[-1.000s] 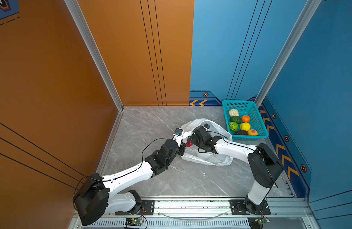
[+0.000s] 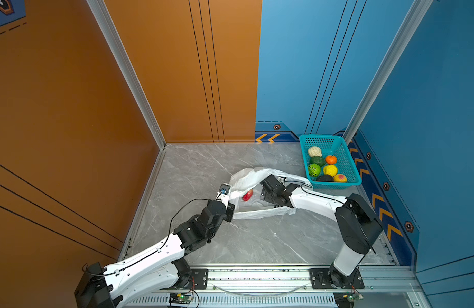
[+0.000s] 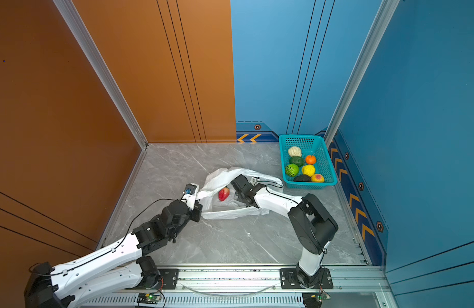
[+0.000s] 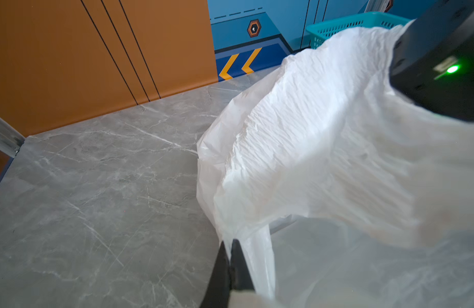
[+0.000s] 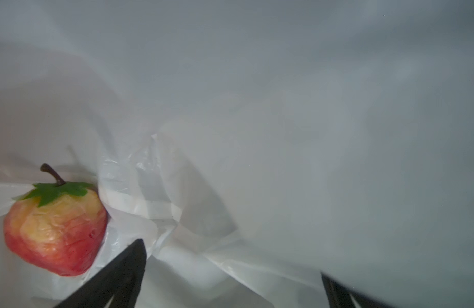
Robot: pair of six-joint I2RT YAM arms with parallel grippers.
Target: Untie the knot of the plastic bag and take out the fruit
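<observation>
The white plastic bag lies opened out on the grey table, with a red strawberry-like fruit inside, its green leaves clear in the right wrist view. My left gripper is shut on the edge of the bag at its left end, pulling the film taut. My right gripper is open inside the bag, to the right of the fruit, nothing seen held between its fingers.
A teal basket with several fruits and vegetables stands at the back right, close behind the bag. The left and back left of the table are clear.
My left gripper has moved left and toward the front, stretching the bag leftward. The fruit now shows more clearly, a little further left.
</observation>
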